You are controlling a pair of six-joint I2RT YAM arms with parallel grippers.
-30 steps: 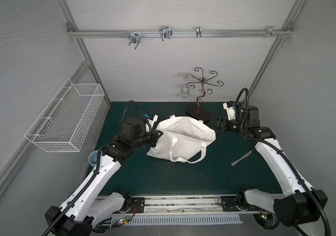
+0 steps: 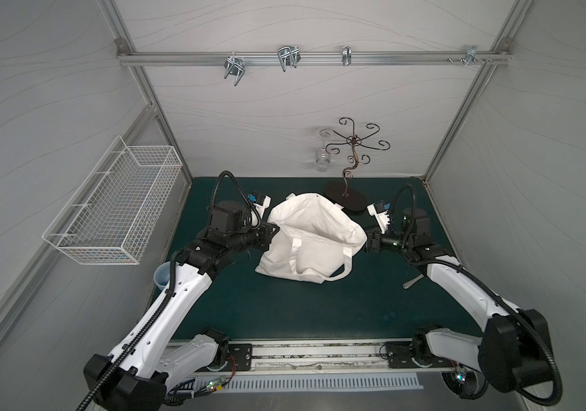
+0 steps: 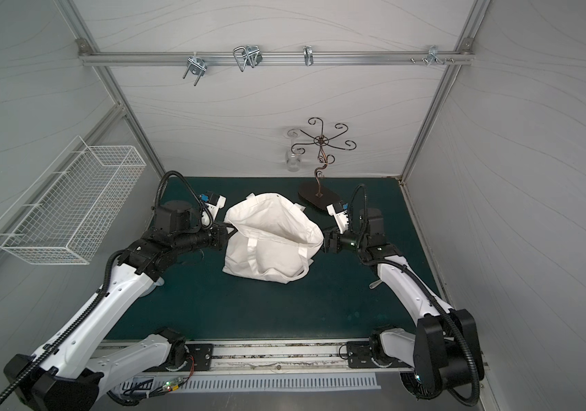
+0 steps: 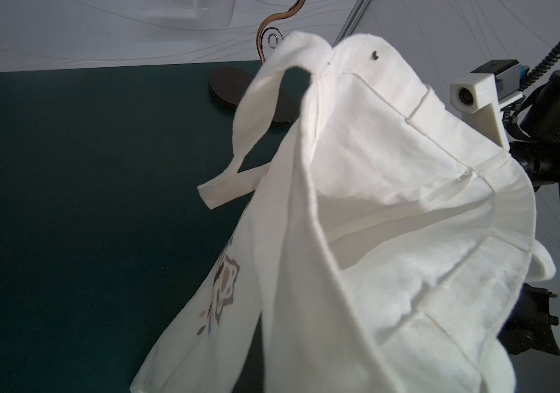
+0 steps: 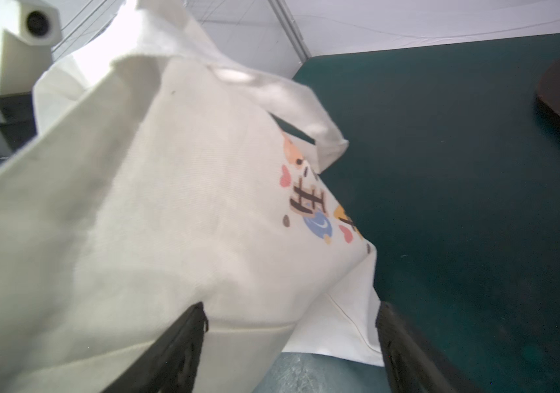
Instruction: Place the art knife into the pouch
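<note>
The white cloth pouch (image 2: 310, 239) stands mid-table with its mouth gaping upward, its inside showing in the left wrist view. At its left rim, my left gripper (image 2: 273, 231) is shut on the cloth; the pouch hides most of its fingers in the left wrist view. My right gripper is open at the pouch's right side, the cloth (image 5: 247, 262) filling much of the view between and beyond its dark fingers. The slim silver art knife (image 2: 413, 281) lies on the table to the right, partly covered by my right arm.
A curly metal stand (image 2: 353, 144) on a round dark base (image 2: 345, 196) is close behind the pouch. To the left are a blue cup (image 2: 162, 275) and a wall-hung wire basket (image 2: 118, 205). The front of the table (image 2: 320, 308) is bare.
My right gripper has come leftward to the pouch's right rim, its arm now covering part of the knife. The pouch's far rim has risen and its mouth has shifted left.
</note>
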